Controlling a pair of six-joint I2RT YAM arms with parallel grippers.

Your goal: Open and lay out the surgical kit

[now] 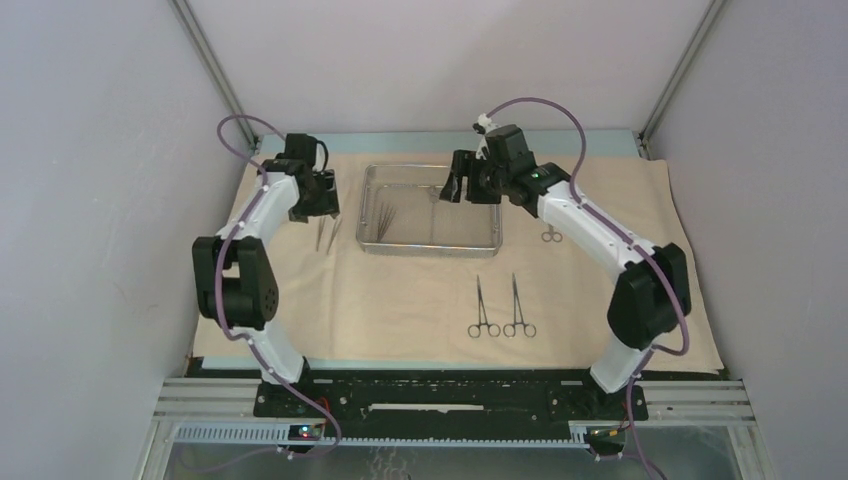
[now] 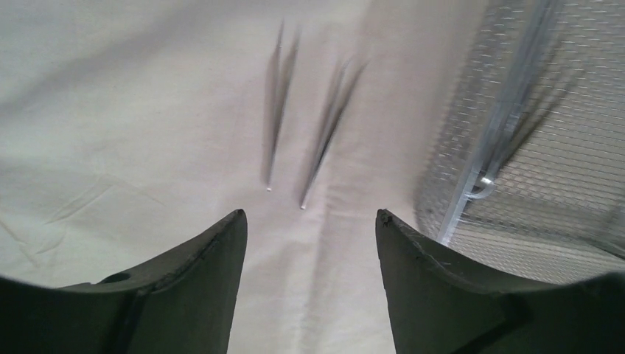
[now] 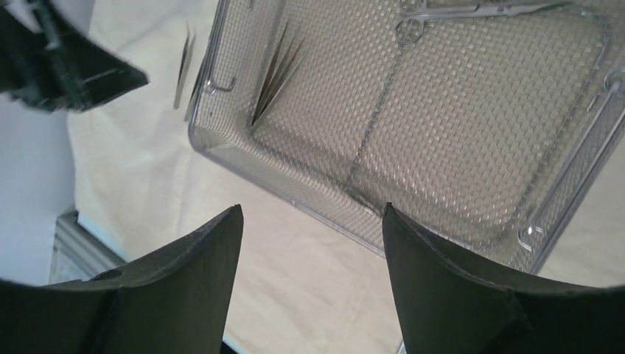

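Note:
The wire-mesh tray sits open at the centre of the cloth. Inside it lie thin tweezers at the left and a scissor-like tool at the far side. Two tweezers lie side by side on the cloth left of the tray, one straighter, the other slanted. My left gripper hangs over that part of the cloth, fingers apart and empty. My right gripper is open above the tray with nothing between its fingers. Two clamps, one beside another, lie in front of the tray.
Right of the tray, handle rings of another instrument show, partly hidden by my right arm. Bare cloth stretches across the front left, and more is free at the right.

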